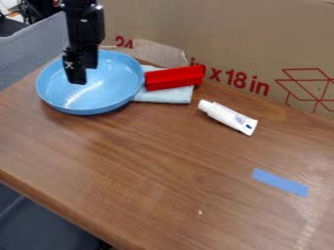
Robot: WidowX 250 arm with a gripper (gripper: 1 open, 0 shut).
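Observation:
My black gripper [78,66] hangs over the back-left part of a blue round plastic bowl [93,96], fingers pointing down and open, with nothing seen between them. A red box-shaped object [175,77] lies right of the bowl, on or against a folded light-blue cloth [164,95]. A white tube [229,117] lies to the right of these on the wooden table [156,176].
A large cardboard box [261,44] stands along the back. A strip of blue tape [279,182] is stuck at the right. The front and middle of the table are clear. A grey surface [23,54] is at the left.

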